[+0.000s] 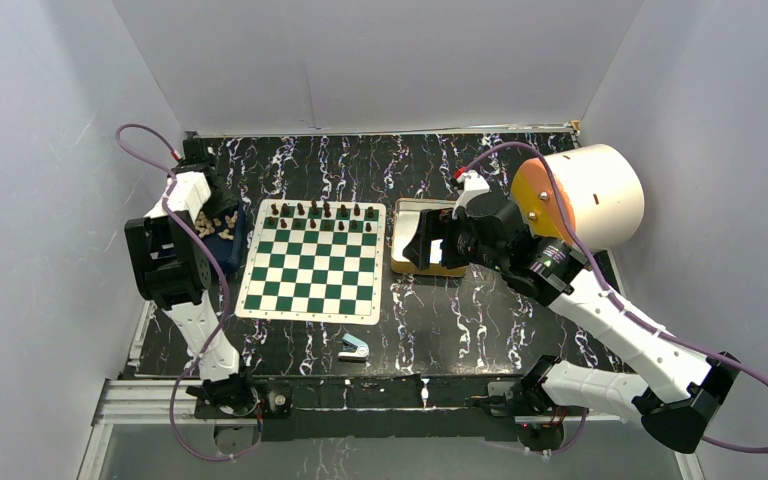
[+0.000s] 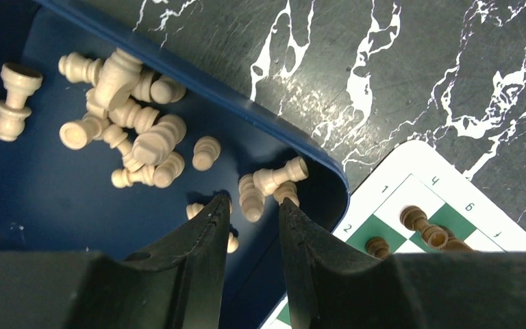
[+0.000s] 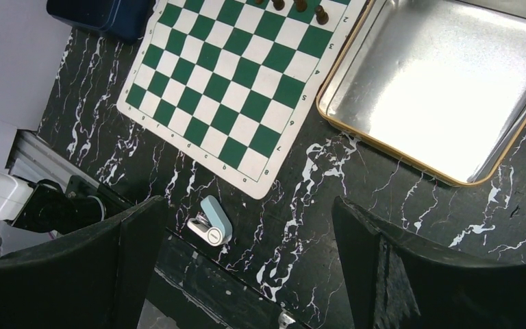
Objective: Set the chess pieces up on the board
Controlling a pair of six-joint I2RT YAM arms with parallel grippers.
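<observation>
Loose cream chess pieces (image 2: 157, 137) lie jumbled in a dark blue bin (image 2: 274, 126) left of the green-and-white board (image 1: 315, 270). Over this bin my left gripper points down, its fingers a small gap apart and nothing held. Below its fingertips lie a few pieces, among them a cream piece (image 2: 251, 199) near the bin's corner. Dark brown pieces (image 1: 326, 211) stand in two rows along the board's far side; its other squares are bare. My right gripper hangs wide open and empty near the metal tray, right of the board.
An empty metal tray (image 3: 424, 168) with a gold rim stands right of the board. A small blue-and-white tool (image 1: 353, 347) lies in front of the board. Behind the right arm is a large cream cylinder (image 1: 600, 200). Bare marbled table lies behind the board.
</observation>
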